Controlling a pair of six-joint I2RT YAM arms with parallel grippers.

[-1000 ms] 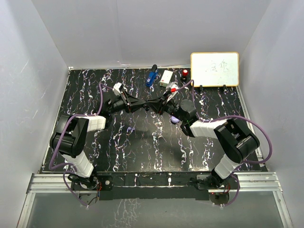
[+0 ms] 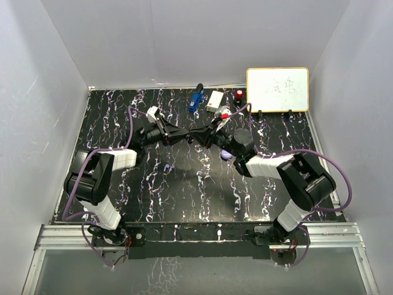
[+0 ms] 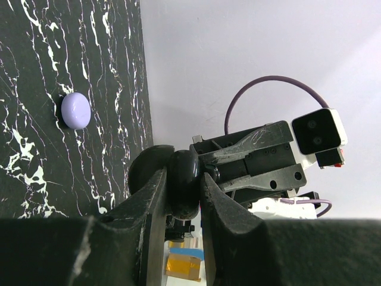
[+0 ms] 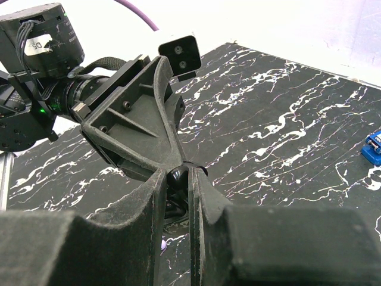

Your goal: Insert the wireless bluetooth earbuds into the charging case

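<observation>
Above the middle of the table my two grippers meet tip to tip. In the left wrist view a glossy black rounded thing (image 3: pixel 183 182), seemingly a charging case, sits between the fingertips of my left gripper, which is shut on it. Beside it is a wider dark round part (image 3: pixel 144 167), partly covered. Seen from the right wrist, my right gripper is shut too, with the glossy black case (image 4: pixel 177 177) at its tips. Whether any earbud is inside is hidden. Small purple pieces, perhaps earbuds (image 2: pixel 169 167), lie on the table.
A purple oval case (image 2: pixel 226 155) rests on the table under the right arm. Toward the back stand a blue tool (image 2: pixel 196 100), a white box (image 2: pixel 215 100), a dark bottle with red cap (image 2: pixel 238 96) and a whiteboard (image 2: pixel 277 90). The front of the table is clear.
</observation>
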